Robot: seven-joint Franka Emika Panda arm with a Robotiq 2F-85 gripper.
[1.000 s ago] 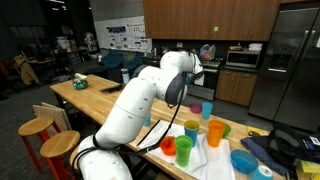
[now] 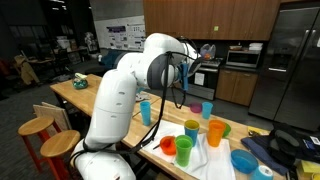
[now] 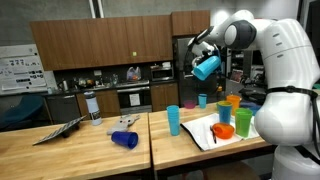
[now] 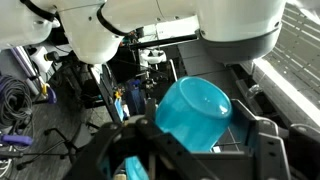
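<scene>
A blue cup [image 4: 193, 110] is pinched between the two dark fingers of my gripper in the wrist view, its round end toward the camera. In exterior view 2 this blue cup [image 3: 207, 68] hangs tilted, high above the table and clear of the other cups. Exterior view 1 shows the gripper [image 2: 184, 74] raised over the table's far part, the held cup only a small blue patch there.
On the white cloth [image 2: 205, 158] stand an orange cup [image 2: 216, 133], a green cup [image 2: 183, 150] and a red bowl [image 2: 168, 145]. A blue cup [image 3: 174, 121] stands apart. A purple-blue cup [image 3: 125, 139] lies on its side. The wooden table [image 3: 60, 150] has bare room on its left.
In exterior view 1 the raised arm and gripper have swung left over the last second. The cups on the table have stayed in place.
</scene>
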